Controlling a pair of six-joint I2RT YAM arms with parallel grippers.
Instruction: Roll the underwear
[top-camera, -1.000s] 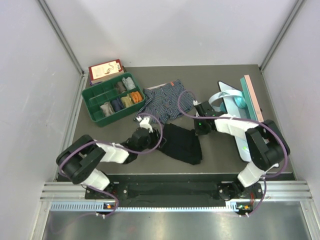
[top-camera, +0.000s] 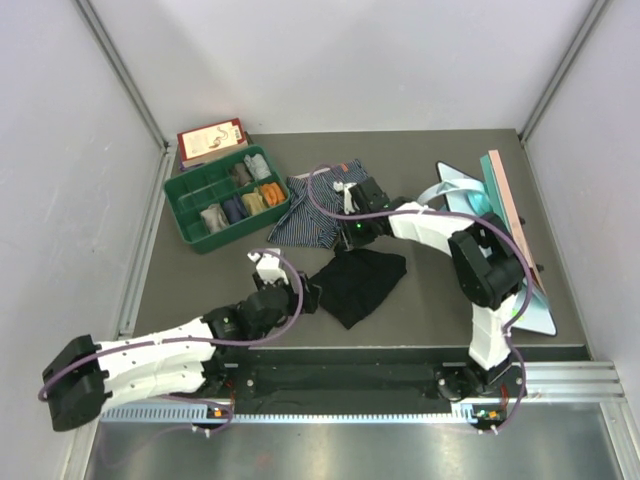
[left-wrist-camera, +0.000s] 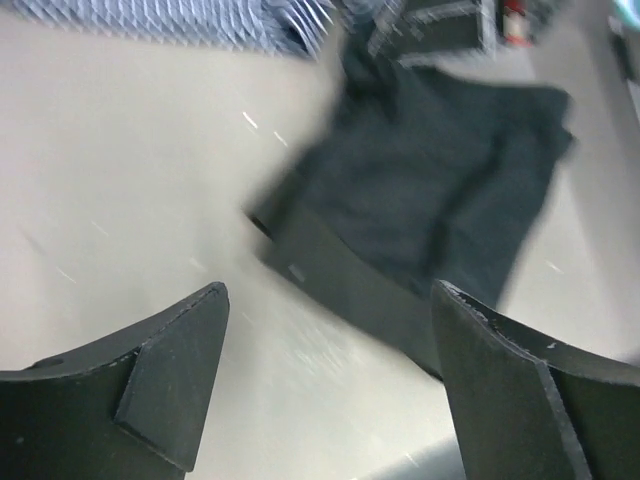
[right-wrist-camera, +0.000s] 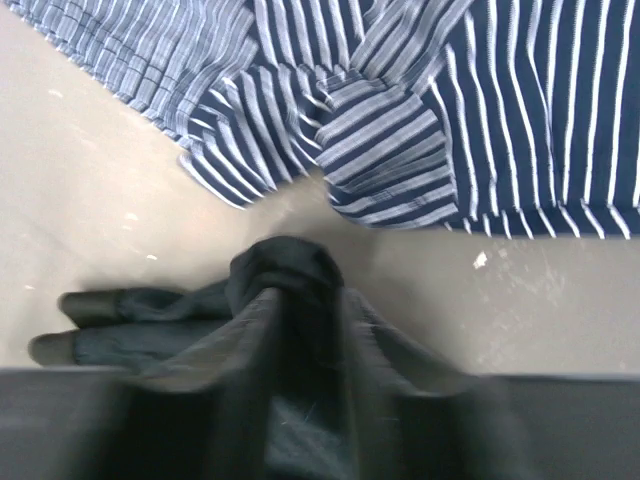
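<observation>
The dark underwear (top-camera: 360, 285) lies flattened and skewed on the grey table, with folded edges. My left gripper (top-camera: 300, 295) is just left of it; in the left wrist view its fingers stand open with nothing between, the cloth beyond them. My right gripper (top-camera: 350, 235) is at the upper edge of the underwear, beside the striped cloth; in the right wrist view a bunched fold of underwear (right-wrist-camera: 285, 270) sits at its blurred fingertips, and I cannot tell whether they hold it.
A green divided bin (top-camera: 205, 190) with rolled garments stands at the back left, beside a box (top-camera: 210, 140). Striped garments (top-camera: 305, 210) lie behind the underwear. A board with panels (top-camera: 505, 210) fills the right side. The table's left front is clear.
The right arm has moved left toward the cloth's upper edge. The left arm has moved about and now sits farther left. The underwear's shape and angle have changed.
</observation>
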